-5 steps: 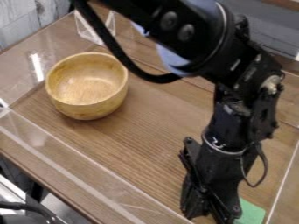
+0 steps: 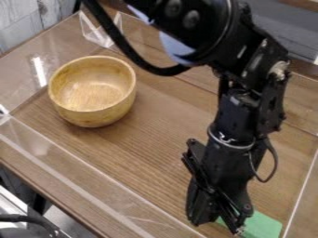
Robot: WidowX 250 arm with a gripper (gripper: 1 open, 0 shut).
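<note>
My black gripper is low at the lower right of the camera view, over the wooden tabletop. Its fingers point down and appear shut, with nothing visible between them, though the tips are partly hidden. A flat green object lies just right of and behind the fingertips, partly covered by the gripper.
A yellow wooden bowl stands at the upper left of the table. A clear stretch of wood lies between bowl and gripper. Transparent edging runs along the table's left and right sides; a grey wall is at the back.
The arm and gripper have risen slightly over the last second, showing a little more of the green object. The bowl has not moved.
</note>
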